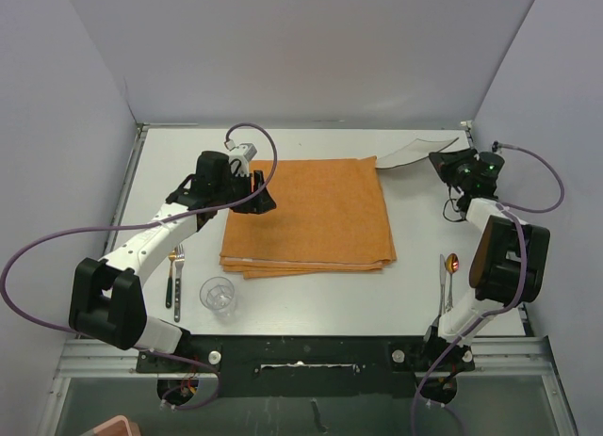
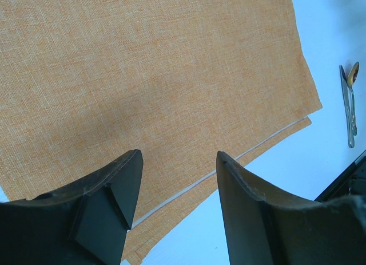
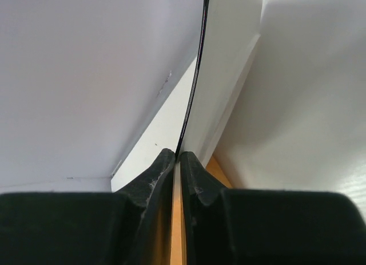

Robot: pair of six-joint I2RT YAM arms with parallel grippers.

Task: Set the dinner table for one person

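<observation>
An orange placemat [image 1: 306,210] lies mid-table, its lower edge doubled. At the back right, a white sheet-like item [image 1: 415,149] with a dark edge is tilted up from the table, my right gripper [image 1: 443,159] shut on it; in the right wrist view it rises from between the fingertips. My left gripper hangs open over the placemat, nothing between its fingers. A fork [image 1: 178,281] and another utensil [image 1: 170,283] lie at the left, a glass [image 1: 218,296] at the front left, a knife [image 1: 442,283] and spoon [image 1: 451,265] at the front right.
White walls [image 1: 330,50] enclose the back and sides of the table. Bare table [image 1: 330,309] shows along the front and to the right of the placemat. Both arms stand at the sides.
</observation>
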